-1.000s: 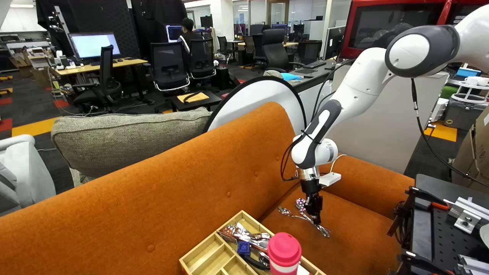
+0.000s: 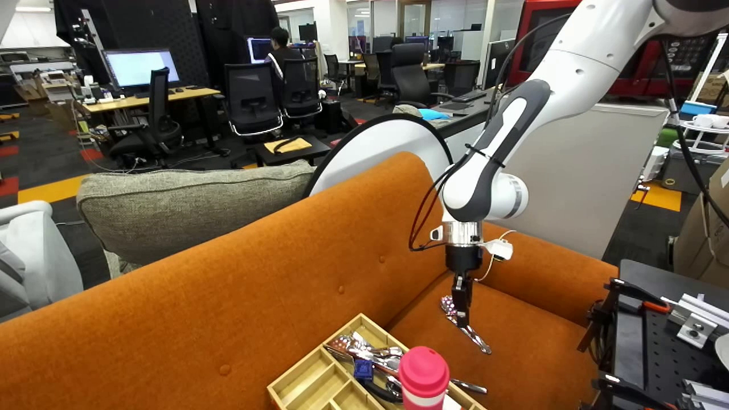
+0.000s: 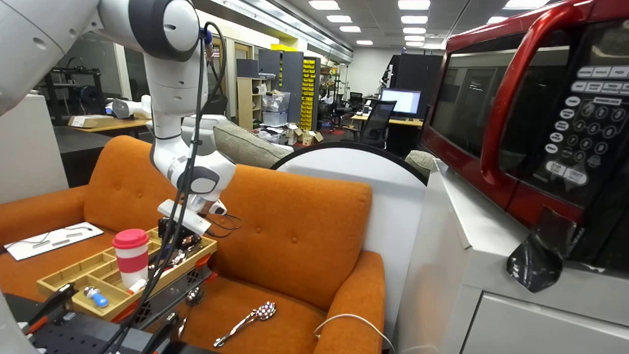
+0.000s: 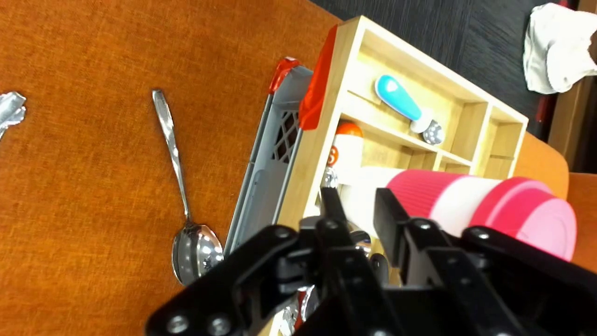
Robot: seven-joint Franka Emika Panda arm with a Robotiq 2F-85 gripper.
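My gripper has a clear gap between its fingers, with nothing held in it. In the wrist view it is above the wooden tray [image 4: 305,187], near a pink-and-white cup [image 4: 428,193]. A plain metal spoon [image 4: 196,255] lies loose on the orange sofa, its bowl close to the grey crate; its handle [image 2: 471,387] shows past the tray in exterior view 1. Farther off on the seat is a slotted spoon [image 3: 247,321]. In exterior view 1 the gripper [image 2: 462,322] overlaps that slotted spoon in the picture, hanging above the seat.
The tray holds cutlery, a blue-handled tool [image 4: 398,97] and the tall cup, which rises above its rim. A grey crate [image 4: 263,185] stands along the tray's side. The sofa back [image 3: 283,230] bounds the space; much of the seat is bare.
A second ago a plain spoon showed beside the slotted one near the gripper; it is gone from there, and a handle now shows by the tray. The gripper is clearly higher.
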